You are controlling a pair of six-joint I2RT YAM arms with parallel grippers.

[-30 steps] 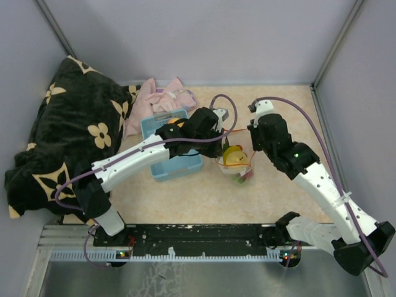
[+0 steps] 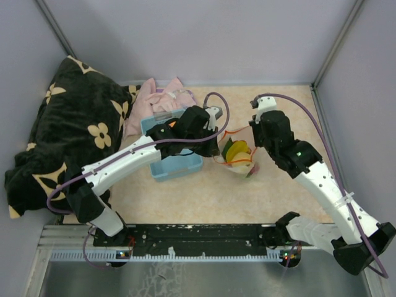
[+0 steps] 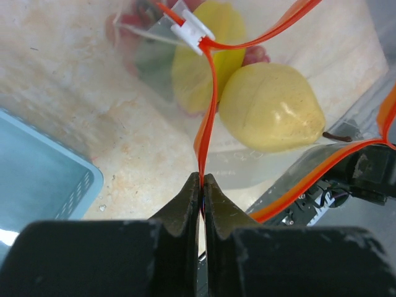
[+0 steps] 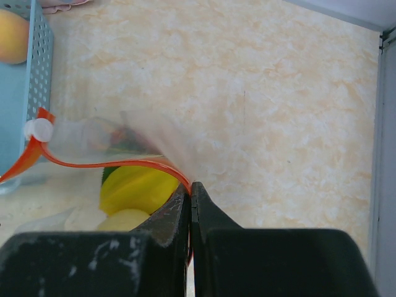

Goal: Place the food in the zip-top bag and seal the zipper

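A clear zip bag (image 2: 238,151) with a red-orange rim holds yellow food (image 3: 204,74), a pale yellow pear-like piece (image 3: 269,108) and red and green pieces, seen through the plastic. My left gripper is shut on the bag's red zipper strip, which carries a white slider (image 3: 189,28). My right gripper is shut on the bag's rim at the opposite side, the red edge running between its fingertips. In the right wrist view the opening stretches between the grippers, above the food.
A blue basket (image 2: 176,167) with an orange-toned item stands left of the bag. Pink cloth (image 2: 151,99) lies behind it, and a dark patterned blanket (image 2: 68,117) fills the far left. The table right of and below the bag is clear.
Compared with about a second ago, my left gripper sits slightly further left and lower in the top view, and the bag has shifted a little. The right gripper has moved slightly rightward.
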